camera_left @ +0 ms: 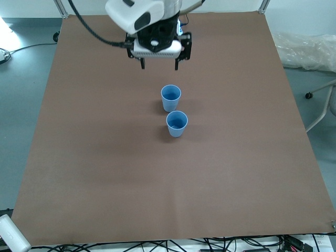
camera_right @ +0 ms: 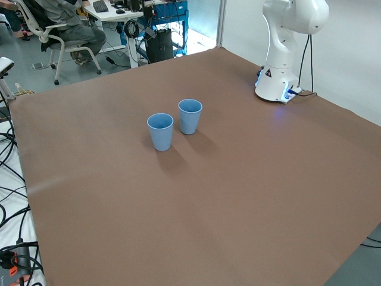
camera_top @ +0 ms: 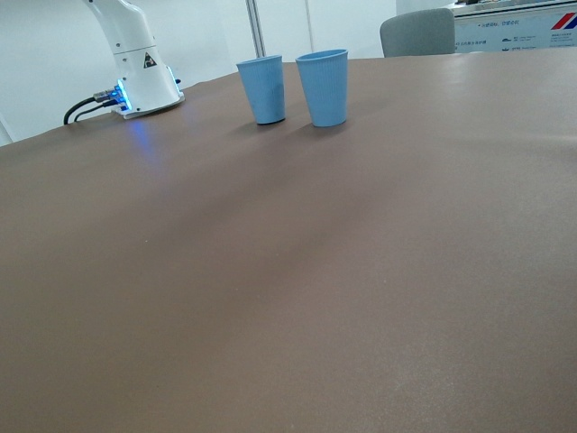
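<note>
Two light blue cups stand upright on the brown table (camera_left: 105,184). In the left view the rear cup (camera_left: 170,97) is just behind the front cup (camera_left: 177,124); the top view shows a cup (camera_top: 261,90) and another cup (camera_top: 322,88) side by side, and the right view shows both (camera_right: 160,131) near the middle. My gripper (camera_left: 159,65) hangs high over the table's back, behind and apart from the cups, its two fingers spread open with nothing seen between them.
The robot's white base (camera_right: 275,83) stands at the table's back. Cables run along the front edge. The rest of the tabletop is clear. A chair (camera_right: 56,42) is beside the table.
</note>
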